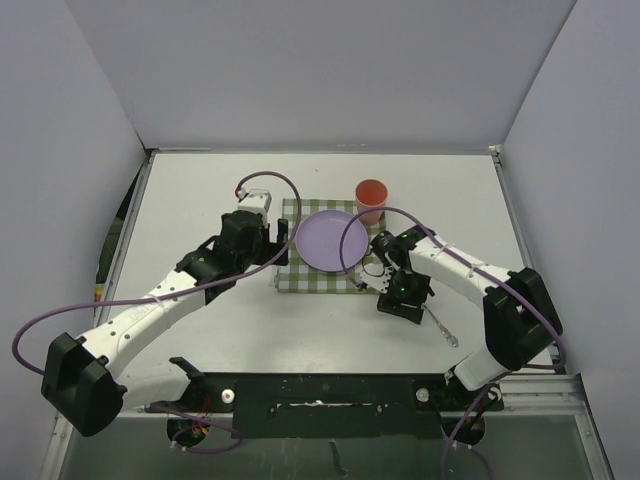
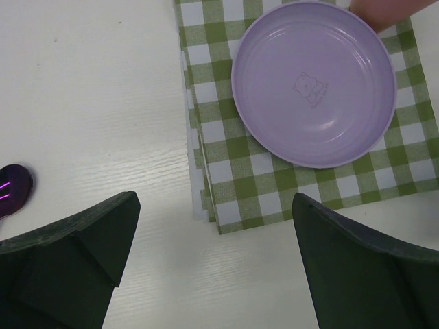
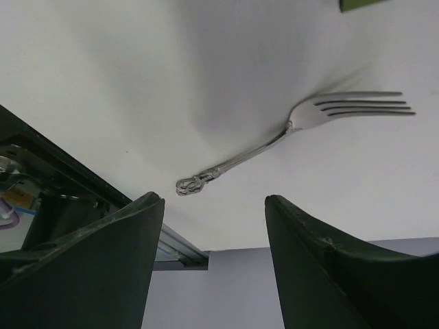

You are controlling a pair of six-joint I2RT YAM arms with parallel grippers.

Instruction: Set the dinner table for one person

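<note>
The purple plate [image 1: 332,241] lies on the green-and-white checked mat [image 1: 320,285]. At the mat's back right corner stands the red cup [image 1: 370,194]. My left gripper [image 1: 278,242] is open over the mat's left side, nothing between its fingers. The silver fork [image 3: 257,149] lies on the white table right of the mat; only its handle [image 1: 449,337] shows clearly from the top. My right gripper [image 1: 402,306] stands part open above the table near the mat's front right corner, its fingers empty. In the right wrist view the fork lies beyond its fingertips [image 3: 152,205].
A dark rounded thing [image 2: 14,188] with pink streaks shows at the left wrist view's edge; I cannot tell what it is. The table's front middle [image 1: 300,340] is clear. Purple cables arch over both arms.
</note>
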